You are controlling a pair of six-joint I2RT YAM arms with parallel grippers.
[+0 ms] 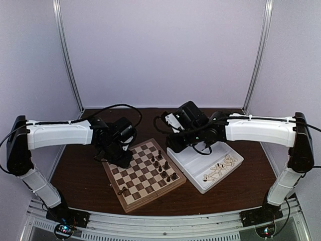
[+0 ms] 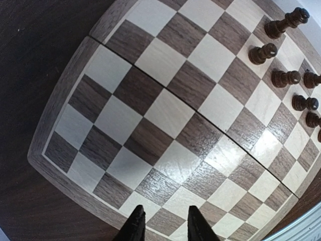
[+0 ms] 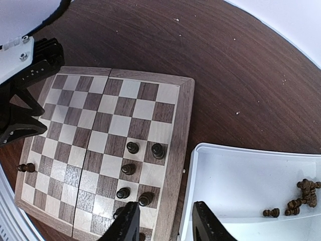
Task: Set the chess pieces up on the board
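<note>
The chessboard lies centre-left on the table. Several dark pieces, among them a tall piece and a pawn, stand on its right side; one dark piece lies on its side at the near-left edge. My left gripper is over the board, part open, nothing between its fingers. My right gripper hangs above the board's right edge and the tray, open and empty.
The white tray right of the board holds light pieces and, in the right wrist view, dark pieces. Bare table borders the board.
</note>
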